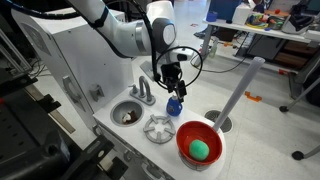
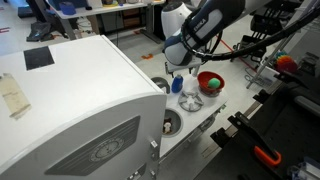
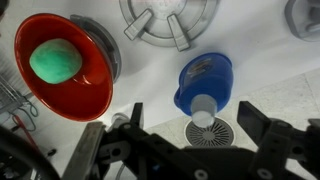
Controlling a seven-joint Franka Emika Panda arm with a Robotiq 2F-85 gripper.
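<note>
A blue bottle with a white cap (image 1: 174, 106) stands on the white counter top, just behind the stove burner. The whitish and round (image 3: 203, 110) cap shows at the bottle's mouth in the wrist view. My gripper hangs over the bottle, open. Its dark fingers are spread wide at either side of the bottle's near end, and no contact shows. In exterior view 2 the bottle (image 2: 177, 85) is partly seen below the arm. A red bowl (image 1: 200, 140) with a green ball (image 1: 199, 149) inside sits to the right.
The grey burner (image 1: 159, 128) lies in front of the bottle. A small round sink (image 1: 127, 112) with a faucet (image 1: 145, 92) is to its left, near the white cabinet (image 1: 85, 65). A pale upright post (image 1: 235, 97) rises behind the bowl.
</note>
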